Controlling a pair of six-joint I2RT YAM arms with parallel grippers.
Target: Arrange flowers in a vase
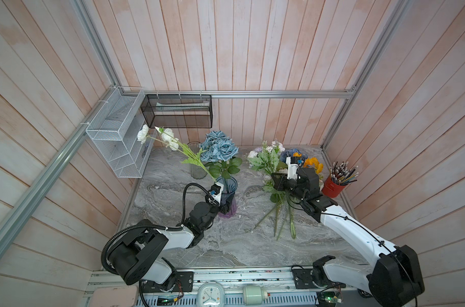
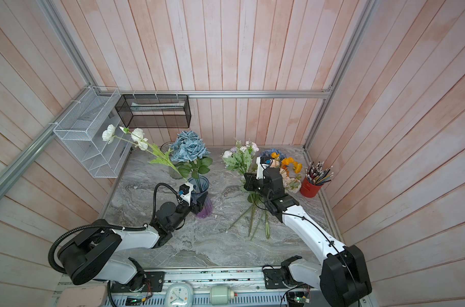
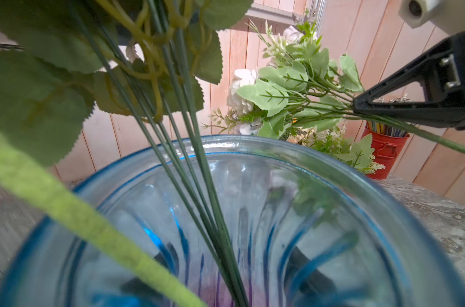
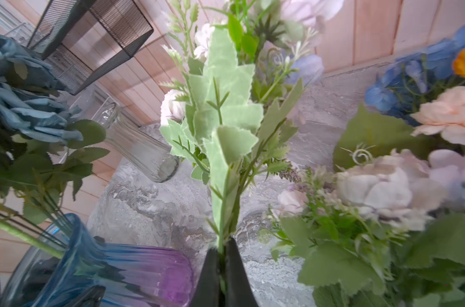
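The blue-to-purple glass vase (image 1: 231, 190) stands left of centre, and my left gripper (image 1: 225, 205) is shut around its side. Through its glass, dark fingers (image 3: 310, 272) show in the left wrist view. Blue roses (image 1: 219, 148) and a stem of white flowers (image 1: 168, 136) lean in the vase, their thin stems (image 3: 206, 215) inside the rim. My right gripper is shut on the thin stem of a spray with pale green leaves and white-pink blooms (image 4: 227, 117). This spray (image 1: 265, 155) points up and back, right of the vase and apart from it.
More flowers, orange (image 1: 314, 164), blue and peach (image 4: 452, 115), lie at the right, with loose stems (image 1: 276, 222) towards the front. A red bucket of pens (image 1: 332, 188) stands at the far right. Behind the vase is a clear glass (image 4: 145, 148). The front of the table is free.
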